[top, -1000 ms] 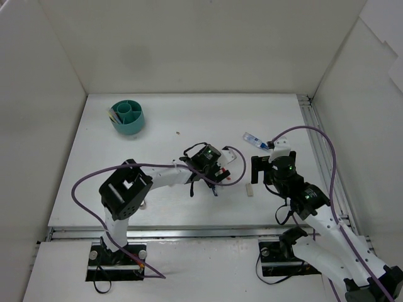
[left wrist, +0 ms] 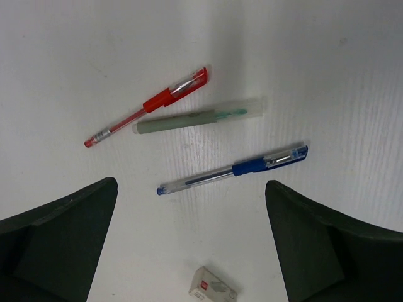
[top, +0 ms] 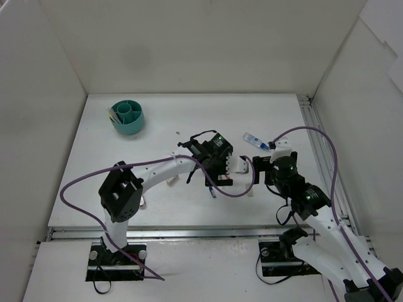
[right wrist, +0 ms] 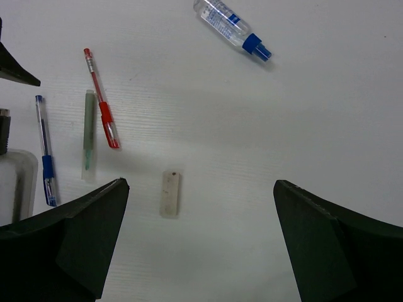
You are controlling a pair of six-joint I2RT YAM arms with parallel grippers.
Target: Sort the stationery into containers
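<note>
My left gripper is open above three pens near the table's middle: a red pen (left wrist: pixel 157 104), a pale green pen (left wrist: pixel 182 121) and a blue pen (left wrist: pixel 249 168). Its fingers frame empty table just short of the blue pen, with a small white box (left wrist: pixel 211 286) below. My right gripper stands open over the right side; a pale flat bar (right wrist: pixel 170 195) and a clear bottle with a blue cap (right wrist: pixel 223 22) lie in its view. A teal divided holder (top: pixel 129 126) with sticks in it stands at the back left.
The white table (top: pixel 164 110) is mostly clear at the back. The left arm stretches over the middle, hiding part of the items from the top view. Walls border the table at back and sides.
My left arm has shifted, with the gripper's body now a little farther back and turned over the pens. The right arm is nearly unmoved.
</note>
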